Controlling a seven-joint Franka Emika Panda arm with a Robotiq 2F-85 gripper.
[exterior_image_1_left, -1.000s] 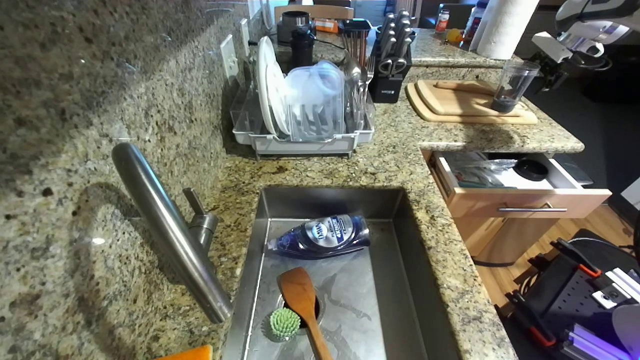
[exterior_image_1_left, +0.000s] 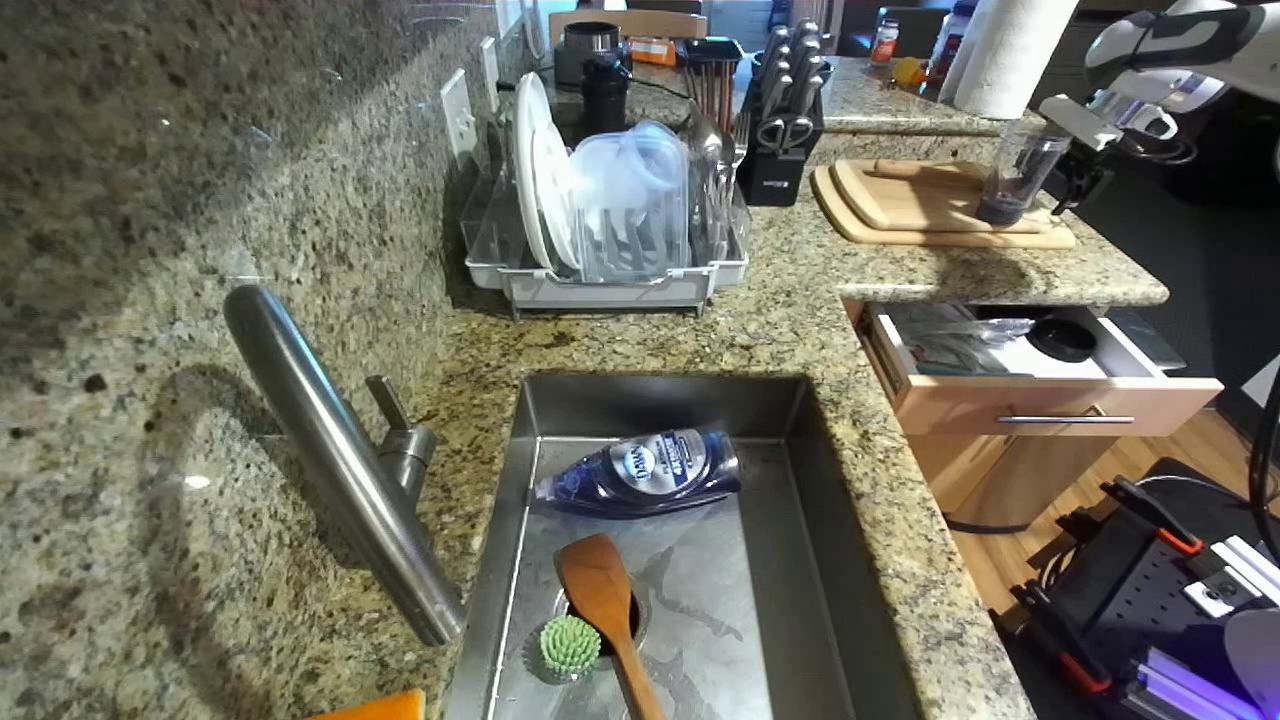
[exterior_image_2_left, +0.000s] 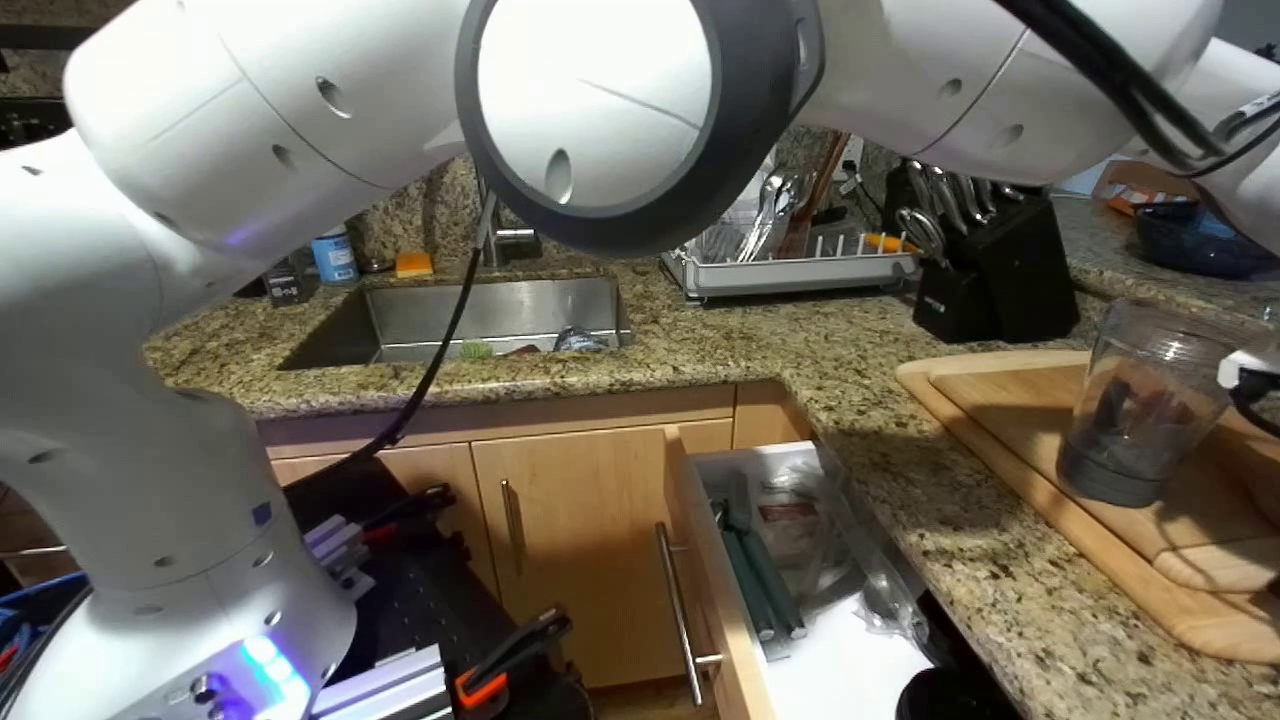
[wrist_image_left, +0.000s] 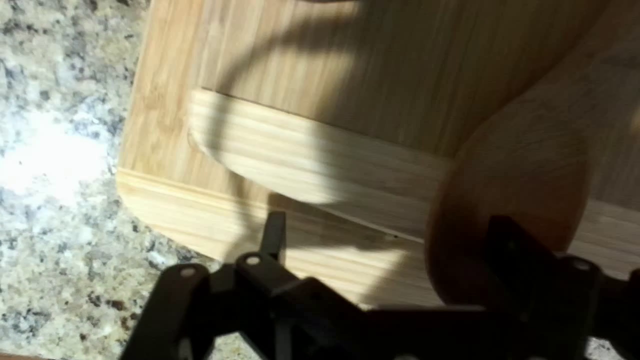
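A clear cup with a dark base (exterior_image_1_left: 1020, 168) is over the wooden cutting boards (exterior_image_1_left: 852, 216); it looks slanted in both exterior views, and I cannot tell whether it is tilted. My gripper (exterior_image_1_left: 1076, 186) is at the cup's right side in exterior view 1; contact is unclear. In the wrist view my gripper stands open above the front edge of the stacked boards (wrist_image_left: 174, 144). A wooden spoon's head (wrist_image_left: 510, 174) lies partly behind the right finger. No cup shows clearly between the fingers.
Left of the boards stands a black knife block (exterior_image_1_left: 774, 174), with a loaded dish rack (exterior_image_1_left: 600, 288) beyond. Below the counter a drawer (exterior_image_1_left: 1032, 402) is pulled out. The sink (exterior_image_1_left: 768, 576) holds a blue soap bottle (exterior_image_1_left: 660, 470), a wooden spatula (exterior_image_1_left: 596, 582) and a green brush (exterior_image_1_left: 569, 646).
In exterior view 1, my arm and gripper have moved left and slightly down, closer to the cup. The cup has shifted slightly left. Sink and drawer look the same.
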